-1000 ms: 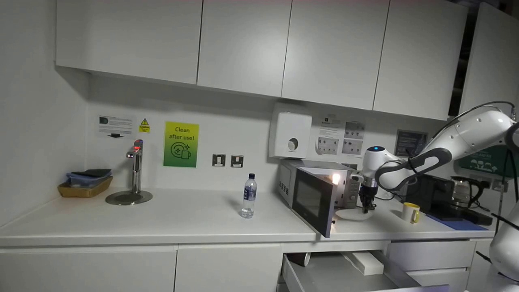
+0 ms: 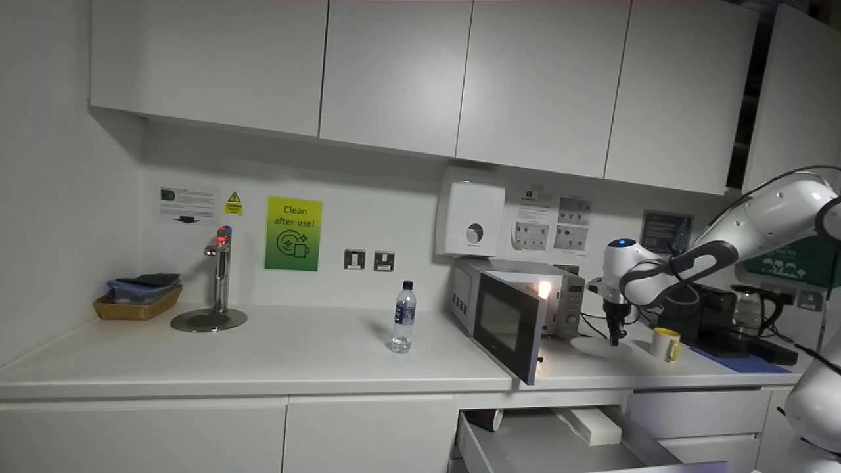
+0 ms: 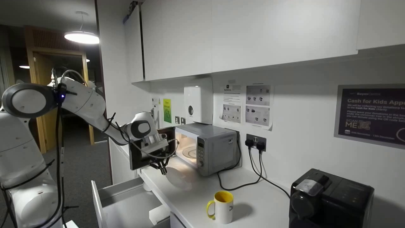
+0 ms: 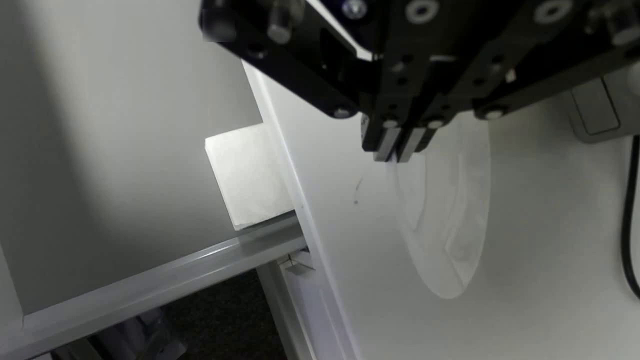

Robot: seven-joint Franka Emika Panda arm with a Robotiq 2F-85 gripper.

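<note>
A white plate [image 4: 447, 240] shows as a narrow, foreshortened oval in the wrist view, over the pale worktop. My gripper is shut at the plate's near rim, the thin edge meeting its fingertips. In exterior view 1 the plate [image 2: 592, 347] lies low by the counter, just right of the microwave's open door, and the gripper [image 2: 615, 343] reaches down to it. From the other side, the pale plate [image 3: 179, 178] extends from beside the gripper [image 3: 164, 173] in front of the microwave. Whether it is clear of the worktop I cannot tell.
The lit microwave [image 3: 216, 146] stands behind the plate, its door [image 2: 508, 327] swung out. A yellow-and-white mug [image 2: 665, 345] is to the right. Below, an open drawer [image 3: 127, 203] holds a white block [image 4: 249, 177]. A bottle [image 2: 403, 319] stands left on otherwise clear counter.
My gripper has shifted right in exterior view 1, away from the microwave door, and the plate has shifted right along with it. Door, mug and drawer look unchanged.
</note>
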